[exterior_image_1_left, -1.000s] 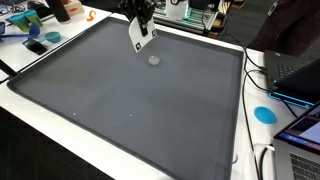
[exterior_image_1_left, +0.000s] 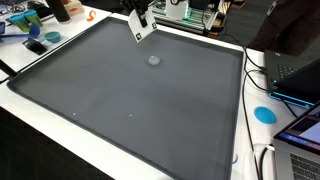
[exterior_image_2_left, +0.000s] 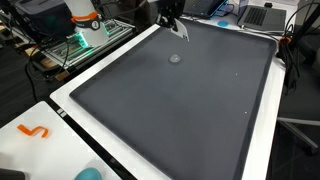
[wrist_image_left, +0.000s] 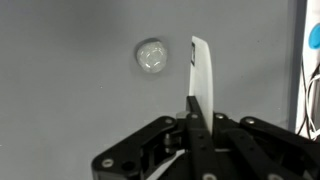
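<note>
A thin white card (exterior_image_1_left: 142, 27), with small dark marks on its face, hangs upright from my gripper. In the wrist view the card (wrist_image_left: 202, 75) stands edge-on between the shut fingers and points away from the arm. Beside it on the grey board (exterior_image_1_left: 130, 95) sits a small round clear object (exterior_image_1_left: 154, 60). That clear object (wrist_image_left: 152, 56) lies left of the card in the wrist view, apart from it. Exterior view 2 has the card (exterior_image_2_left: 181, 30) above the board's far part, behind the clear object (exterior_image_2_left: 175, 58).
Most of the board is bare. A blue round lid (exterior_image_1_left: 265, 115) and laptops (exterior_image_1_left: 297, 155) lie along the right side in exterior view 1. Bowls and tools (exterior_image_1_left: 35, 45) crowd the far left corner. An orange piece (exterior_image_2_left: 33, 131) rests on the white table edge.
The card has risen slightly, away from the board, with my gripper. The clear object has stayed in place.
</note>
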